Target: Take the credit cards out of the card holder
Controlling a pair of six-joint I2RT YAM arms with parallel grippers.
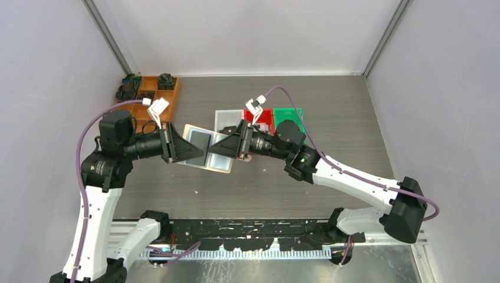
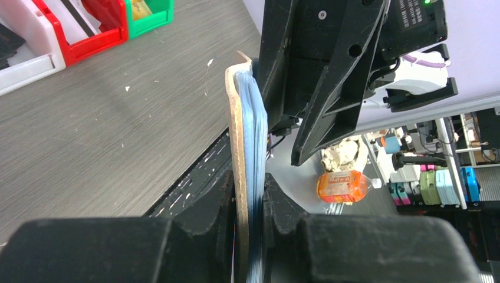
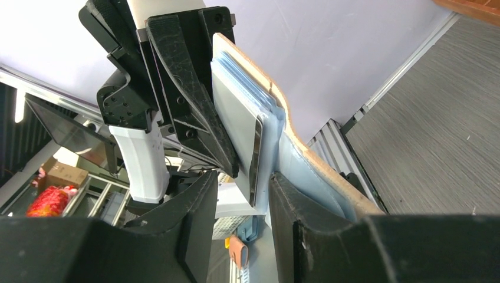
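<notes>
The card holder (image 1: 221,162), with a beige cover and clear bluish sleeves, hangs open between the two arms. My left gripper (image 1: 200,154) is shut on the left part of it; in the left wrist view the cover and sleeves (image 2: 255,130) stand edge-on between the fingers. From the right comes my right gripper (image 1: 212,150). The right wrist view shows it part open, its fingers (image 3: 203,206) spread around the edge of the sleeve stack (image 3: 242,118). A dark-edged card (image 3: 256,159) shows in the outer sleeve. Whether the right fingers touch it, I cannot tell.
White (image 1: 227,118), red (image 1: 250,114) and green (image 1: 287,111) bins stand behind the holder. At the back left is an orange divided tray (image 1: 168,97). The table (image 1: 236,197) in front is clear apart from small scraps.
</notes>
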